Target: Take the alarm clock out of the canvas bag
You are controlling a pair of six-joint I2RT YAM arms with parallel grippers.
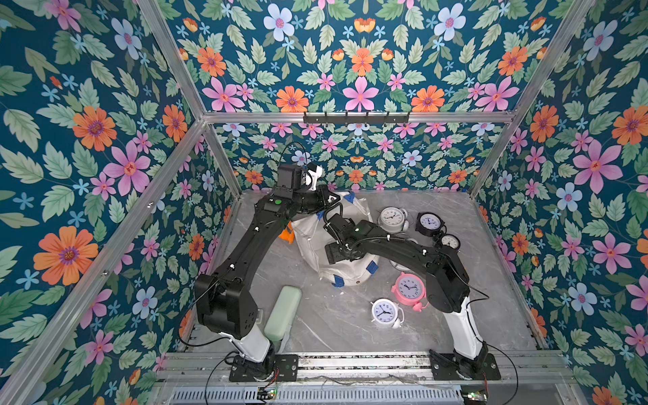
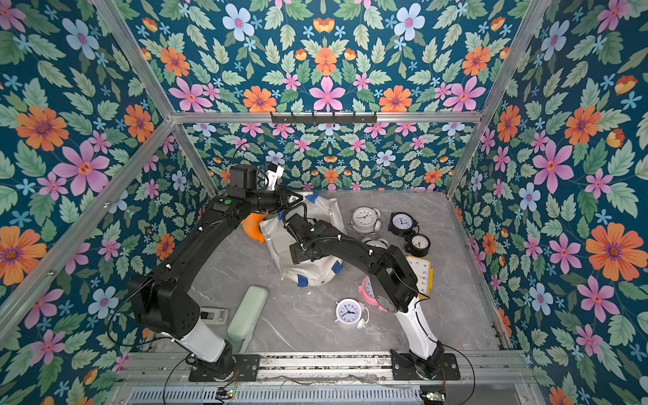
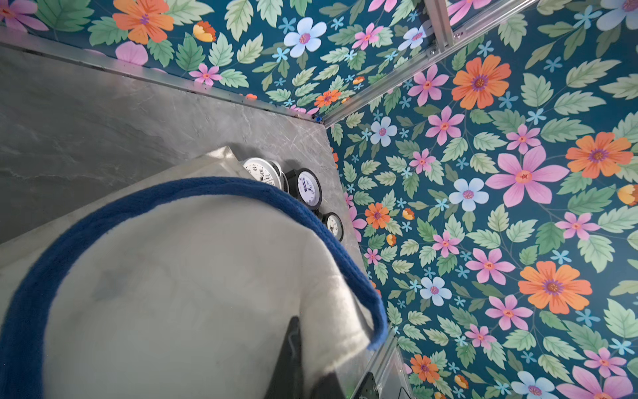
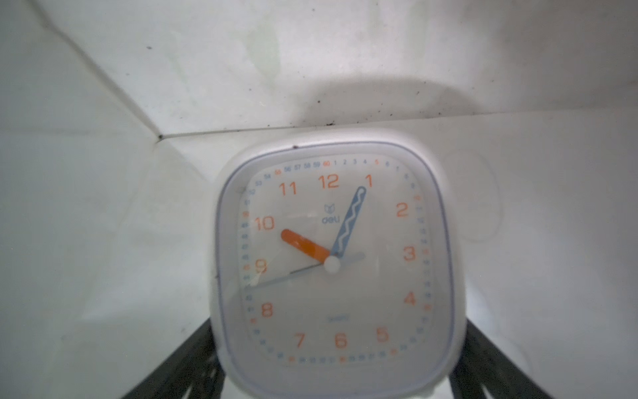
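Note:
A white canvas bag (image 1: pixel 312 251) with blue straps lies mid-table. My left gripper is shut at its upper rim, on the fabric beside the blue strap (image 3: pixel 192 186). Inside the bag, a square white alarm clock (image 4: pixel 339 286) with orange numerals fills the middle of the right wrist view. My right gripper is around that clock, its blurred fingers at either side; whether they press on it cannot be told. In both top views the right arm reaches down into the bag, hiding the clock.
Several clocks stand right of the bag, including a black one (image 1: pixel 430 222), a pink one (image 1: pixel 409 289) and a white one (image 1: pixel 384 312) in front. A pale green case (image 1: pixel 283 310) lies front left. An orange object (image 2: pixel 253 228) is to the left of the bag, near its back left part.

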